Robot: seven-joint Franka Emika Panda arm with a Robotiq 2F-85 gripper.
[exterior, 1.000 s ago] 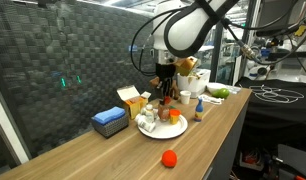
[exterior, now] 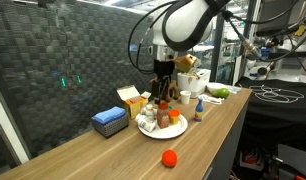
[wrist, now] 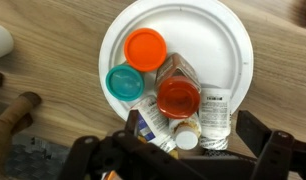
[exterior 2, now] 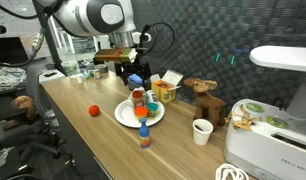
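Note:
In the wrist view, a white plate (wrist: pixel 218 60) carries a jar with an orange-red lid (wrist: pixel 179 97), an orange lid or cup (wrist: pixel 145 49), a teal-rimmed container (wrist: pixel 124 82) and several white-labelled bottles. My gripper is open over the plate, one dark finger at each side of the near bottles. Nothing is gripped between them. From the side, the gripper (exterior: pixel 163 92) hangs just above the items on the plate (exterior: pixel 171 131). Whether its fingertips touch anything cannot be told.
A red ball (exterior: pixel 169 158) lies on the open wood near the front edge. Around the plate stand a blue bottle (exterior 2: pixel 144 135), a yellow box (exterior 2: pixel 169 85), a plush moose (exterior 2: pixel 207 102) and a white paper cup (exterior 2: pixel 202 131). A blue-and-black box (exterior: pixel 110 120) sits left of the plate.
Over the last second my gripper has shifted slightly to the left in exterior view 1, staying over the plate. The items on the plate show no clear movement.

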